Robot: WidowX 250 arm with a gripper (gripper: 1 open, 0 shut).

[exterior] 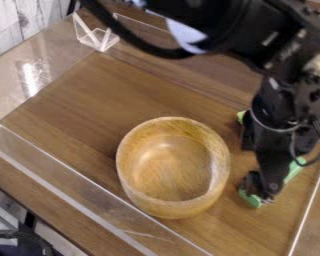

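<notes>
A round wooden bowl (pixel 172 166) sits empty on the wooden board, centre-low in the camera view. My black gripper (pixel 263 180) is open, low at the right of the bowl, over a green object (pixel 256 200) lying on the board. The arm and gripper hide most of that object, and whether the fingers touch it is unclear. A bit of green also shows behind the gripper near its upper left. The green object there is partly hidden.
The board (pixel 89 110) is clear left of the bowl. Transparent rails and brackets (pixel 96 33) run along its left and near edges. The dark arm fills the upper right.
</notes>
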